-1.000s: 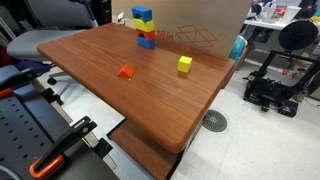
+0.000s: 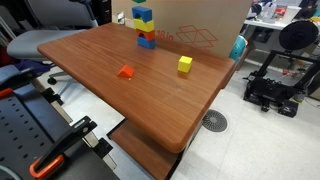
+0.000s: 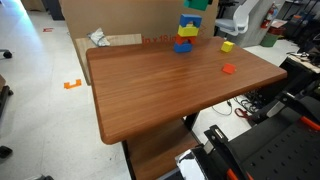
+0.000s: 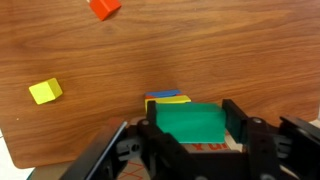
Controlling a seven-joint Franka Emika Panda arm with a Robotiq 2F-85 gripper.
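Note:
In the wrist view my gripper is shut on a green block (image 4: pixel 190 126), a finger at either side of it. Below and partly behind that block, a stack shows its blue (image 4: pixel 160 93) and yellow edges. From the side, the stack is blue (image 2: pixel 144 14) on top, then yellow (image 2: pixel 145 25), red (image 2: pixel 146 34) and blue (image 2: pixel 147 43) at the base. The green block (image 3: pixel 196 4) hangs just above the stack in exterior view 2, apparently with a small gap. The gripper itself is outside both exterior views.
A loose yellow block (image 2: pixel 184 64) and an orange-red block (image 2: pixel 125 72) lie apart on the wooden table (image 2: pixel 165 100). Behind the stack stands a cardboard panel (image 2: pixel 205 25) with red marks. Much of the tabletop is bare.
The green block has come into exterior view 1 at the top edge, over the stack; it was out of sight before. The stack and loose blocks have not moved.

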